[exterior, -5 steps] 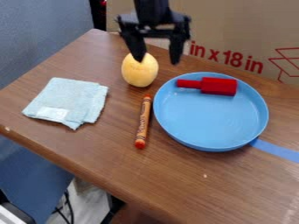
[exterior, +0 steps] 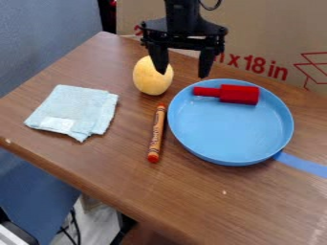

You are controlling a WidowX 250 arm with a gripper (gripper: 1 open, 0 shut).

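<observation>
My black gripper (exterior: 182, 55) hangs at the top centre, open, its fingers spread with nothing seen between them, above and beside a yellow rounded object (exterior: 151, 78) on the wooden table. A blue plate (exterior: 230, 136) sits to the right with a red cylindrical object (exterior: 235, 94) on its far part. A thin orange stick with a red end (exterior: 157, 134) lies left of the plate. A folded light-blue cloth (exterior: 75, 112) lies on the left.
The wooden table (exterior: 166, 206) is clear at the front. A cardboard panel (exterior: 274, 38) stands behind, and a blue-grey surface borders the table on the left. A blue tape strip (exterior: 307, 167) runs right of the plate.
My gripper has shifted right and down from over the yellow object's left side to between it and the plate. The objects on the table look unchanged.
</observation>
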